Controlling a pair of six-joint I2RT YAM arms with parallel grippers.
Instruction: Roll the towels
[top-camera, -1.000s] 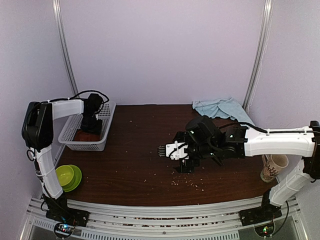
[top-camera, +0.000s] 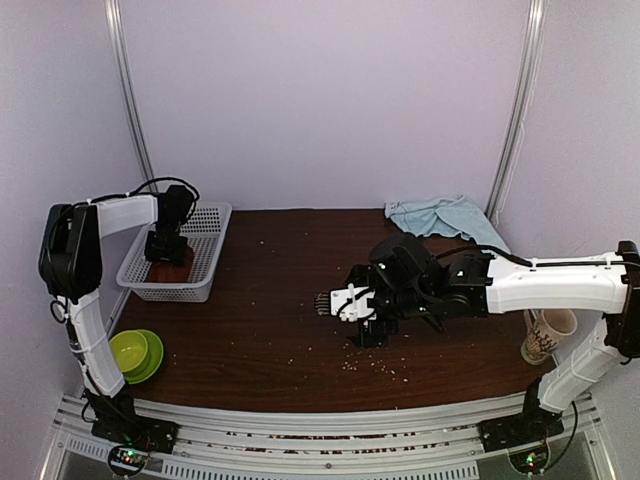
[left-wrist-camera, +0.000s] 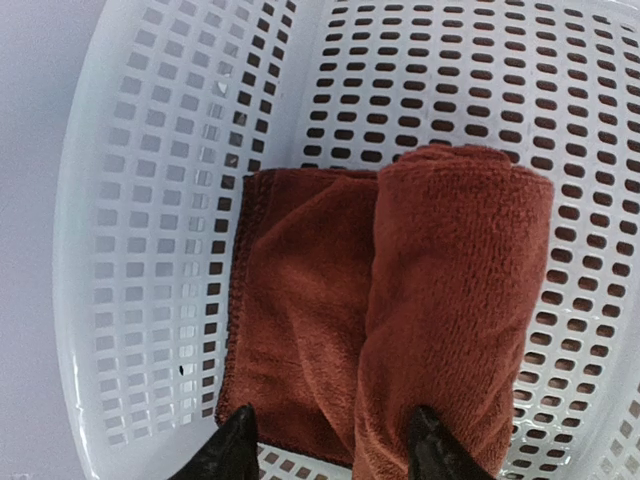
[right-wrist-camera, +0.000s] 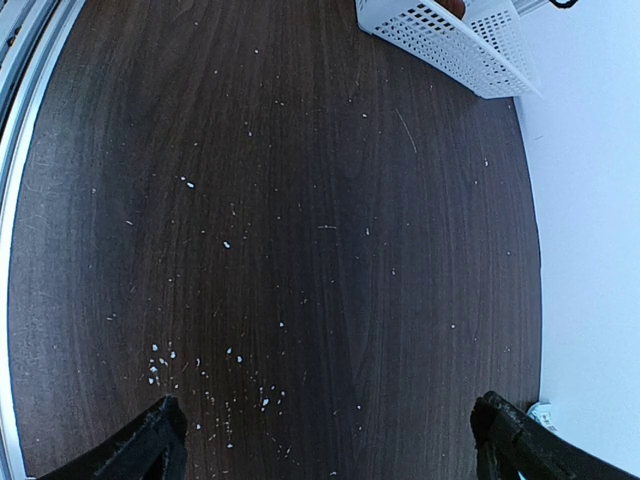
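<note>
A white perforated basket (top-camera: 205, 275) at the left holds dark red towels (top-camera: 170, 272). In the left wrist view a folded red bundle (left-wrist-camera: 450, 260) lies beside a flatter red piece (left-wrist-camera: 280, 300). My left gripper is over them, fingers apart, low at the near end; whether it touches cloth I cannot tell. A light blue towel (top-camera: 435, 215) lies loosely at the back right. My right gripper is open above bare table, nothing between its fingers.
Green dishes (top-camera: 140, 355) sit at front left. A patterned cup (top-camera: 548, 335) stands at the right edge. The middle of the table (top-camera: 280, 270) is clear apart from small crumbs.
My left gripper and wrist have moved slightly left within the basket area. The right arm has not moved.
</note>
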